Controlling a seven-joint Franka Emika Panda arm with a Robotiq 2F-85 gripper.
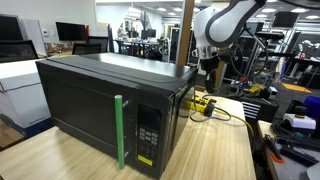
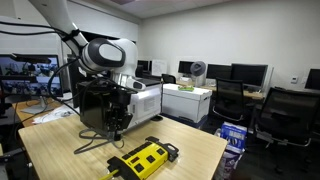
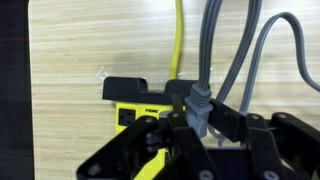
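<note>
In the wrist view my gripper is shut on a grey cable, gripping it at its thick ribbed end. The fingers hide whatever lies beyond that end. Below it, partly covered by the gripper, is a yellow and black power strip with outlets. From the second exterior view, the gripper hangs over the table beside the yellow strip, and the cable loops along the wood. A black microwave fills much of the first exterior view.
A yellow cord runs away from the strip. The wooden table is bare in front of the microwave's right side. A green strip stands upright on the microwave's front.
</note>
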